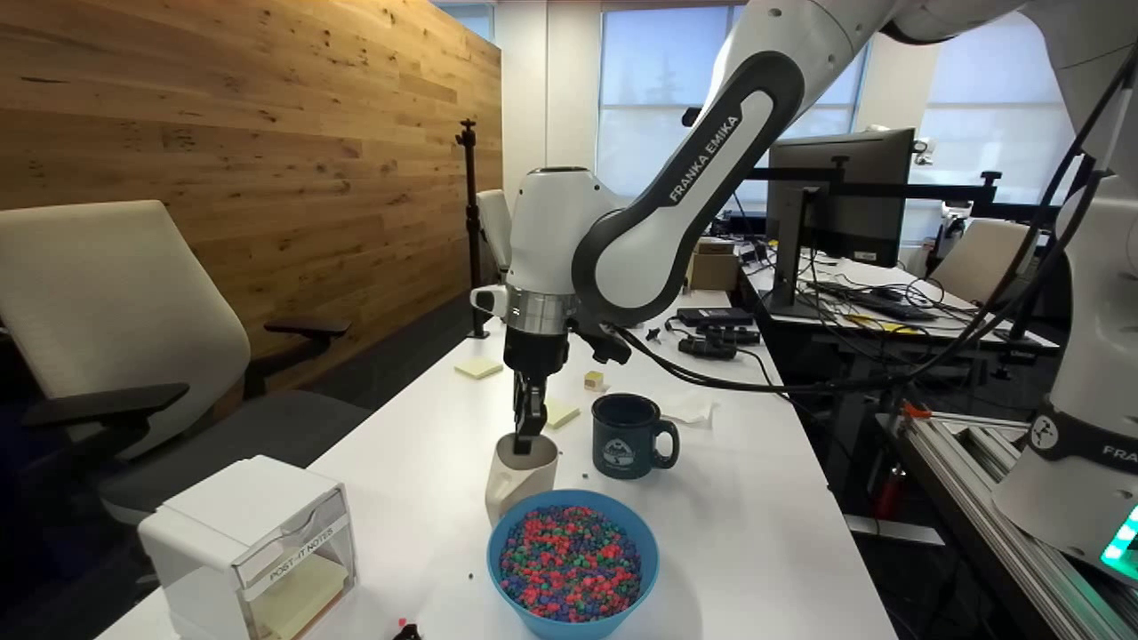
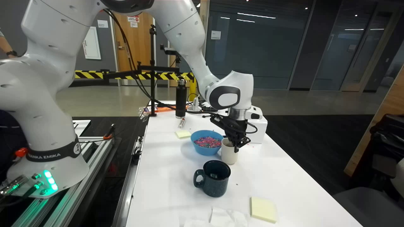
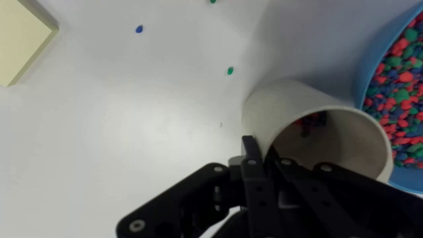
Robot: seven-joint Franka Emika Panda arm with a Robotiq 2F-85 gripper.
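My gripper is shut on the rim of a cream-white mug (image 3: 285, 103), one finger outside the wall and the other inside. In exterior view 1 the mug (image 1: 519, 476) stands on the white table to the left of a dark mug and behind a blue bowl, its handle toward the camera. A few red and dark bits (image 3: 311, 121) show within it. The blue bowl (image 1: 501, 581), full of red, green and blue pellets (image 1: 576, 560), sits close beside the mug. The dark speckled mug (image 2: 214, 181) stands upright and apart from my gripper.
A white sticky-note box (image 1: 245, 544) is at the table's near left. Yellow note pads (image 2: 263, 209) and a crumpled tissue (image 2: 227, 218) lie past the dark mug. Loose pellets (image 3: 230, 70) dot the table. A black bottle (image 2: 181, 98) stands beyond the bowl.
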